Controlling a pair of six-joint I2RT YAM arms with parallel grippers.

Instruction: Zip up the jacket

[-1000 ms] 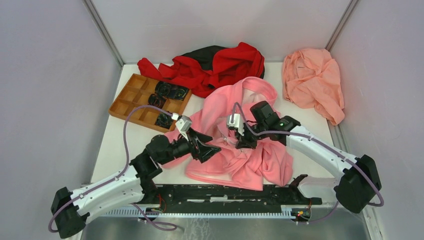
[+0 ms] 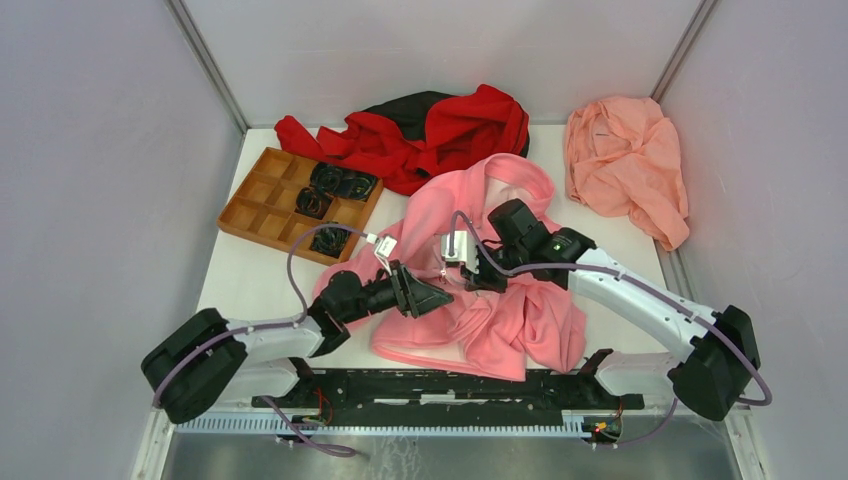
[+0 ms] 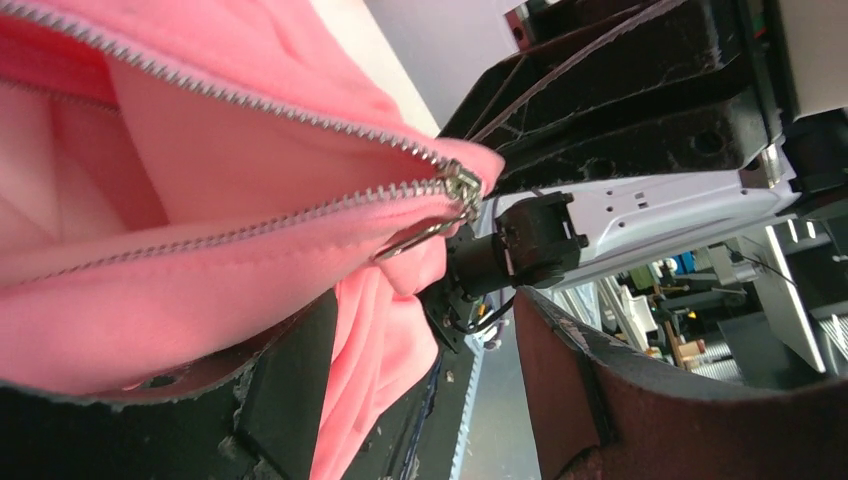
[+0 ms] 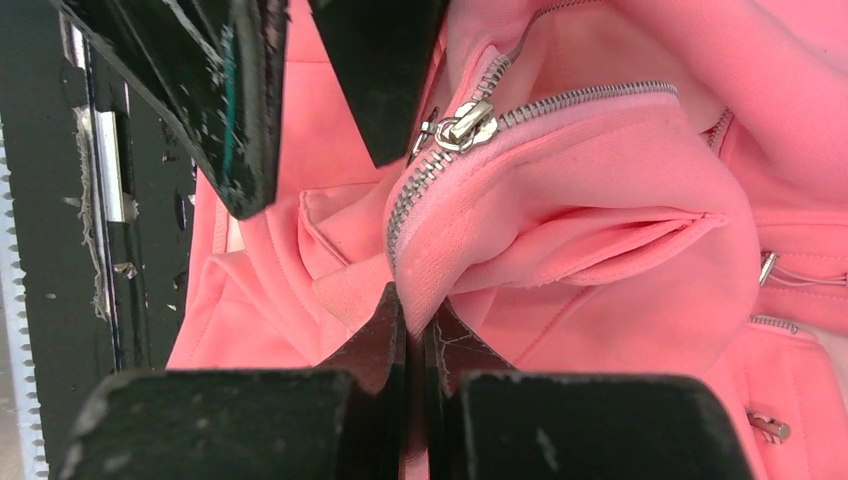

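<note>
The pink jacket point(image 2: 420, 230) lies spread on the table. In the right wrist view its zipper slider point(image 4: 467, 128) sits where the two metal tooth rows meet, and they part beyond it. My right gripper is shut on a fold of jacket fabric just below the joined teeth. The left wrist view shows the slider point(image 3: 461, 186) with its thin metal pull tab point(image 3: 420, 240) hanging from it. My left gripper is part open, nothing between its fingers; the tab hangs beyond the gap. From the right wrist view, one left finger point(image 4: 385, 90) appears close beside the tab.
A wooden compartment tray point(image 2: 250, 215) with black coiled items stands at the left. Red cloth point(image 2: 470, 125) lies at the back, and a peach garment point(image 2: 625, 165) at the back right. Bare table shows at the left front.
My left gripper has moved right and slightly up toward the zipper, its fingers drawing closer together. The right gripper has shifted a little left.
</note>
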